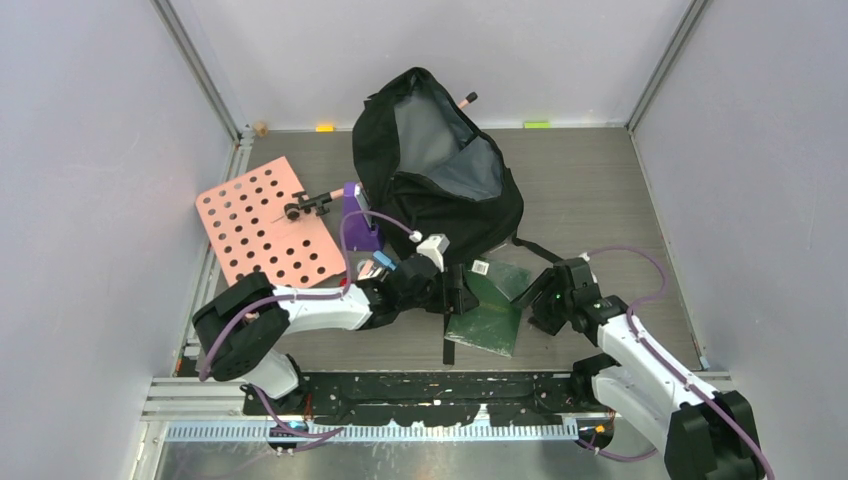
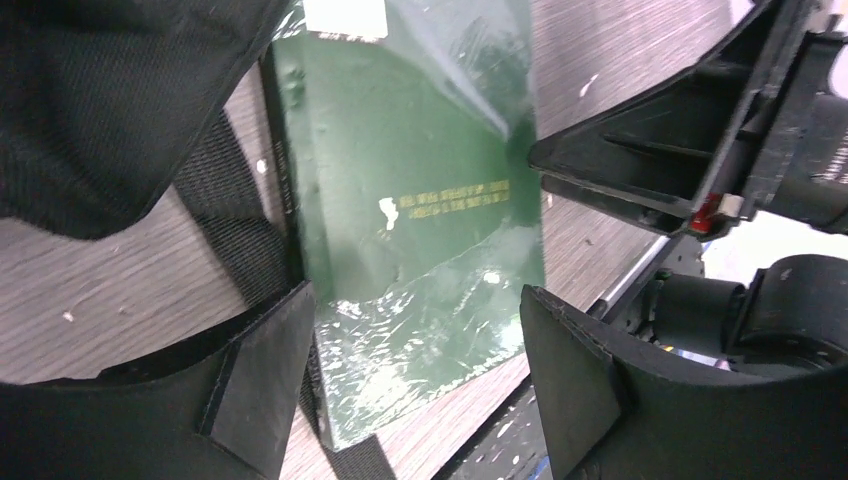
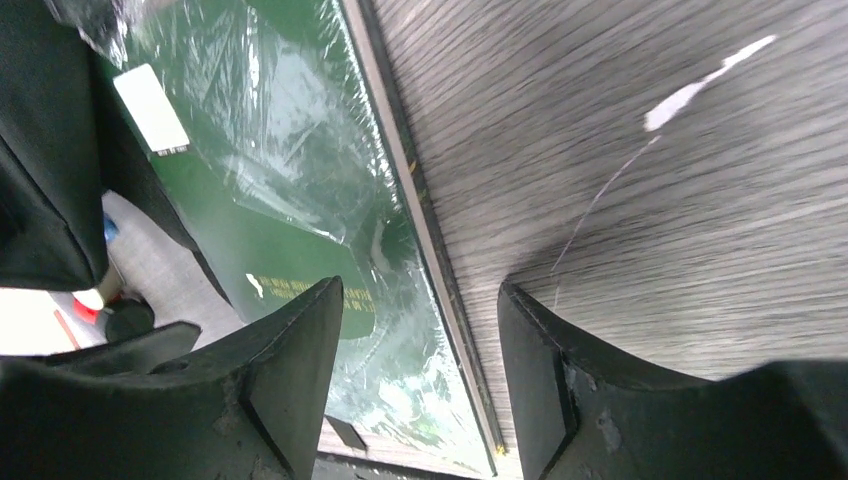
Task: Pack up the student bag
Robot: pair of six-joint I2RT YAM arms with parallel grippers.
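Note:
A green plastic-covered book (image 1: 482,322) lies flat on the table below the open black backpack (image 1: 430,210), with a strap beside its left edge. My left gripper is open over the book's left side, nothing held, its fingers near the long edge in the left wrist view. My right gripper is low at the book's right edge, fingers apart, one over the cover and one over bare table, holding nothing.
A pink perforated board (image 1: 250,225) with a dark tool on it lies at the left, beside a purple object (image 1: 360,228) and small items. Bare table (image 1: 570,190) is free right of the backpack.

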